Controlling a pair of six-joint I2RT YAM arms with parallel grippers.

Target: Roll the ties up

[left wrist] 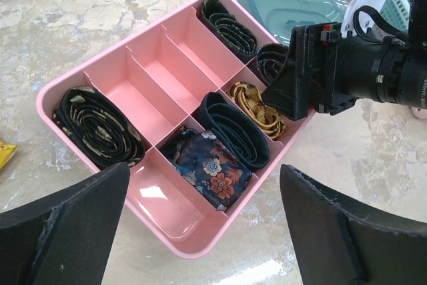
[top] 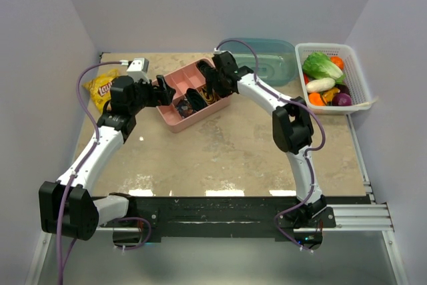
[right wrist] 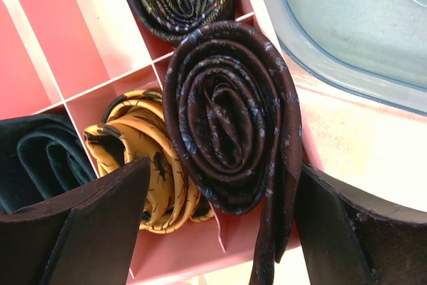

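In the right wrist view a dark maroon rolled tie [right wrist: 223, 121] sits at the corner compartment of the pink divided box [right wrist: 100, 31]. Its left side rests against the yellow tie [right wrist: 160, 185], and its loose tail runs over the box's rim. My right gripper is open around the roll, its fingers spread apart from the wound part. Over on the left, my open left gripper has nothing between its fingers, above the box's near end. Other rolled ties show: dark green [left wrist: 230, 131], floral navy [left wrist: 210, 168], black patterned [left wrist: 100, 128] and green patterned [left wrist: 228, 30].
Behind the box stands a clear teal tub [top: 267, 65]. At the right is a white basket [top: 363, 81] of vegetables, and at the left a yellow bag [top: 100, 88]. Bare table [top: 220, 151] lies in front. Three rear compartments are empty, as is one near compartment.
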